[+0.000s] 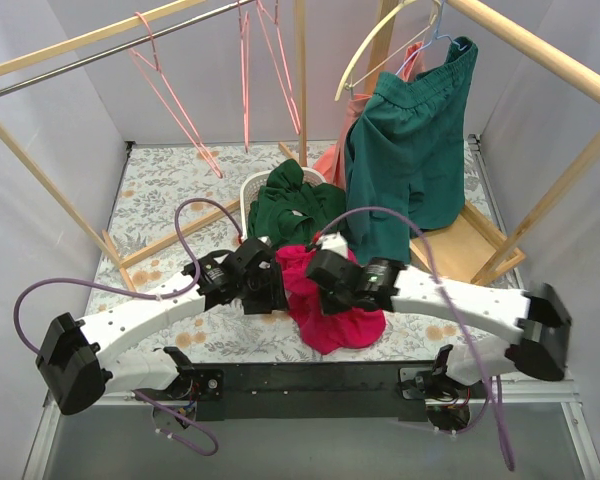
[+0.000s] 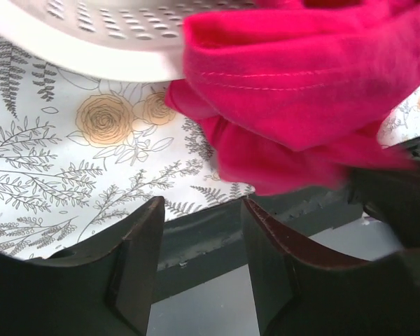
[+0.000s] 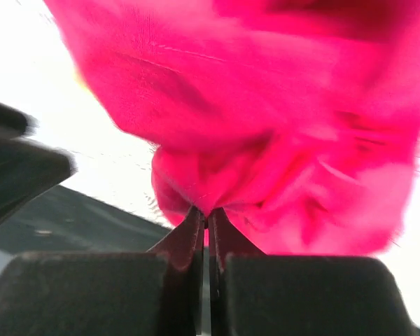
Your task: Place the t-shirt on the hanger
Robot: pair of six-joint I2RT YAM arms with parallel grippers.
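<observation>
A crumpled magenta t-shirt (image 1: 340, 325) lies in front of the white basket, partly covered by both arms in the top view. My right gripper is shut on a pinch of its cloth, the fingertips together at a gathered fold. Over the shirt's left side is my left gripper, its fingers apart and only the floor and a dark edge between them; magenta fabric (image 2: 287, 91) spreads just beyond. Pink hangers (image 1: 175, 105) hang empty from the metal rail (image 1: 110, 48) at upper left.
Green clothing (image 1: 285, 200) fills the white basket (image 1: 248, 192) behind the shirt. Green shorts (image 1: 410, 150) hang at the right, beside a cream hanger (image 1: 365, 45). Patterned floor (image 1: 165, 190) lies clear at the left.
</observation>
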